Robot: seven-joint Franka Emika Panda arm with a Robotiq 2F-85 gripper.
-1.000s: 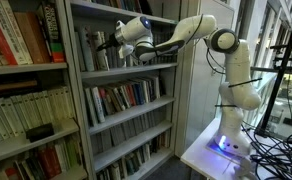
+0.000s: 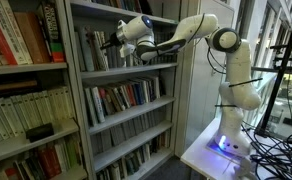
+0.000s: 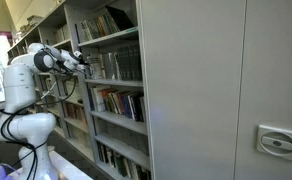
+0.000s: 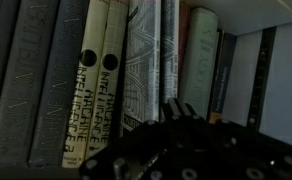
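Observation:
My gripper [image 2: 108,43] is up at an upper bookshelf, at the end of the arm reaching in from the right. In the wrist view the dark gripper is shut in front of the row of books, and nothing shows between its fingers. Ahead of it stand two patterned grey spines [image 4: 142,65], with a grey-green book [image 4: 199,60] to their right. On the left are two cream books [image 4: 96,80] and several dark books [image 4: 26,80]. Whether the fingertips touch a spine is hard to tell.
More books [image 2: 126,97] fill the shelf below. A shelf upright [image 2: 78,95] stands left of the gripper. At the right of the row, a dark slim book [image 4: 262,75] leans beside a gap. The white table [image 2: 208,158] by the arm's base looks bare.

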